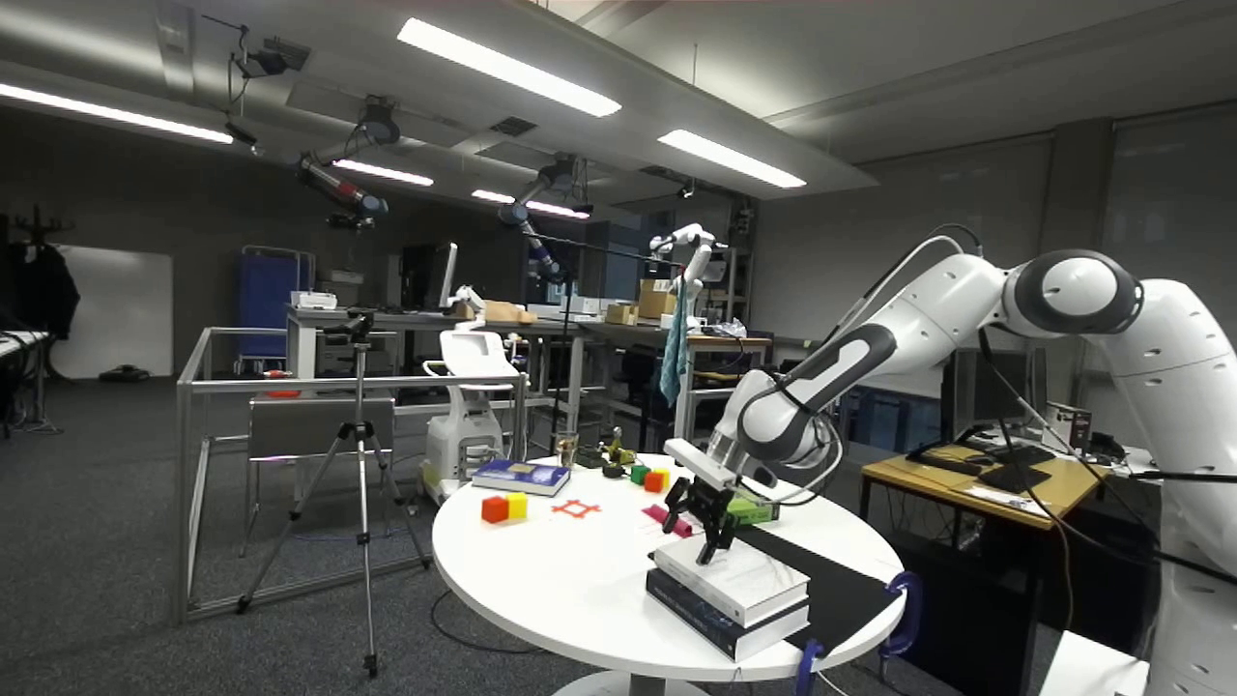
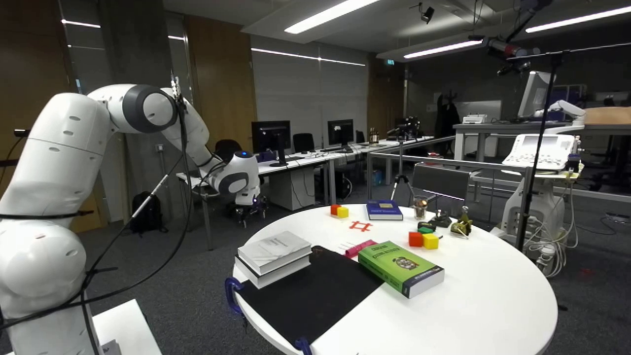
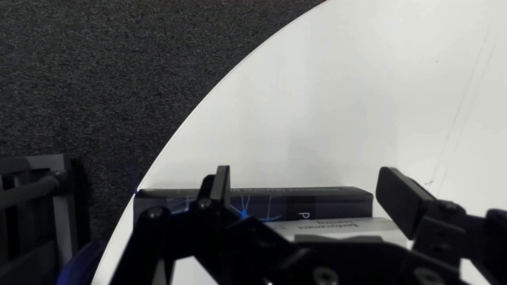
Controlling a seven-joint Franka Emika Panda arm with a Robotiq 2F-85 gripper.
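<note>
A white book (image 1: pixel 754 580) lies flat on a thicker dark book (image 1: pixel 696 611), stacked near the table edge. In exterior view 2, the white book's cover (image 2: pixel 275 248) faces up. Above the stack hangs my gripper (image 1: pixel 696 534), pointing down. The wrist view shows its fingers (image 3: pixel 399 192) spread wide apart, with nothing held between them. Below them, the dark book's spine (image 3: pixel 285 206) and part of the white book's spine (image 3: pixel 332 228) are visible; the gripper's own body covers the rest.
A black mat (image 2: pixel 313 290), green book (image 2: pixel 402 266) and pink object (image 2: pixel 359 248) lie beside the stack. Coloured blocks (image 2: pixel 423 239) and a blue book (image 2: pixel 384 210) stand farther off. Blue clamps (image 2: pixel 232 296) grip the table rim. The white tabletop (image 2: pixel 473 301) has bare room.
</note>
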